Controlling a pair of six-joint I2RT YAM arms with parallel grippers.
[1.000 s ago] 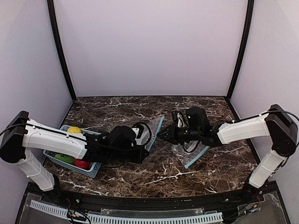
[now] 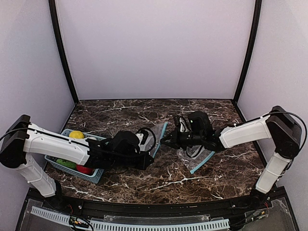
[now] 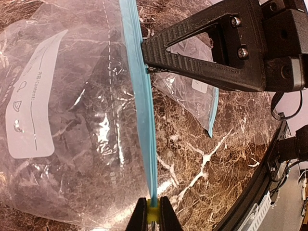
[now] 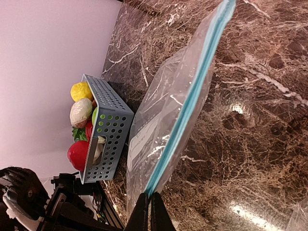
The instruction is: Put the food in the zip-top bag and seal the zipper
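Note:
A clear zip top bag (image 3: 72,110) with a blue zipper strip (image 3: 144,106) is held with its strip raised between my two arms. My left gripper is shut on the near end of that strip. Partway along the strip, my right gripper has its fingertips right at the blue edge. Its fingers look close together there, but whether they grip the strip I cannot tell. No food shows inside this bag. The food, including a yellow piece (image 4: 82,91), a whitish piece (image 4: 81,113) and a red one (image 4: 78,155), lies in a basket (image 4: 113,130).
A second clear bag with a blue edge (image 2: 202,162) lies flat on the marble table, under and in front of the right arm. The basket stands at the left, partly beneath the left arm. Free table (image 2: 115,110) stretches behind both arms.
The right arm has shifted slightly left, bringing its fingertips to the blue strip. My left arm and the basket look unmoved.

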